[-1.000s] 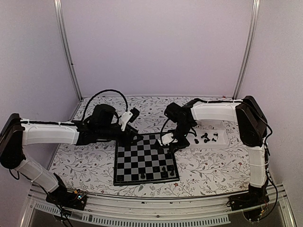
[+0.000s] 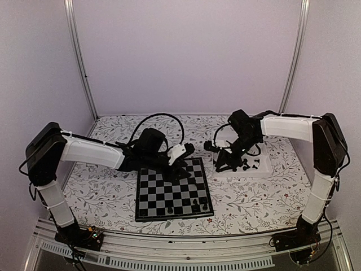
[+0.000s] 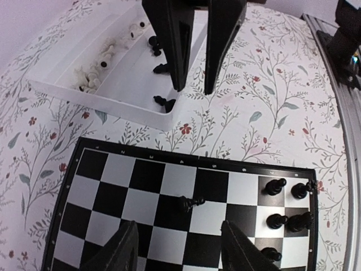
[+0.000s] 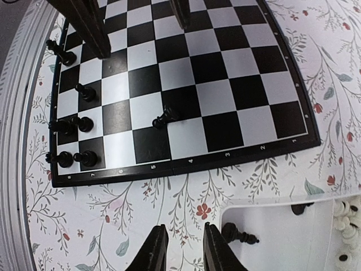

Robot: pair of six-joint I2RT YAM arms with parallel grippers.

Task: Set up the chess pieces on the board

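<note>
The chessboard (image 2: 163, 197) carries several dark pieces along one side, with another piece lying tipped over nearer the middle, also seen in the right wrist view as a dark piece (image 4: 166, 117). My left gripper is open over the board, nothing between its fingers. My right gripper stands at the tray's near-left side, fingers apart with nothing visible between them. The white tray (image 3: 118, 116) holds dark pieces (image 4: 240, 234) lying on their sides and white pieces (image 4: 344, 226) in a separate compartment.
Flowered tabletop (image 2: 254, 203) is bare to the front right of the board and behind it. Both arms reach in from the sides, their grippers close to each other.
My left arm has moved right over the board. My right gripper has dropped a dark piece on the chessboard, where it now lies tipped over. My right arm has drawn back rightward from the board toward the tray.
</note>
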